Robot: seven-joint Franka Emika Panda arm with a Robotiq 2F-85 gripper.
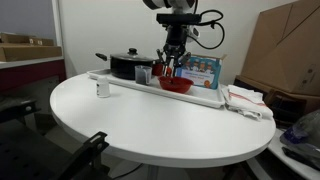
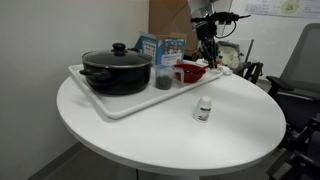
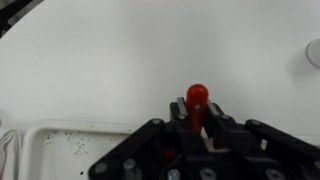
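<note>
My gripper is shut on a red object [image 3: 197, 96] with a rounded end, which pokes out between the fingertips in the wrist view. What the rest of it looks like is hidden by the gripper. In exterior view 1 the gripper [image 1: 170, 66] points down just above the red bowl [image 1: 176, 85]. That bowl [image 2: 188, 74] rests on the white tray, partly behind other items in exterior view 2.
A black lidded pot [image 2: 117, 72] and a dark-filled clear container [image 2: 163, 78] share the white tray [image 2: 130, 103]. Behind stands a picture box [image 1: 203, 72]; a folded cloth [image 1: 246, 101] lies at the tray's right end. Near a small white bottle [image 2: 203, 109], the front table is mostly bare.
</note>
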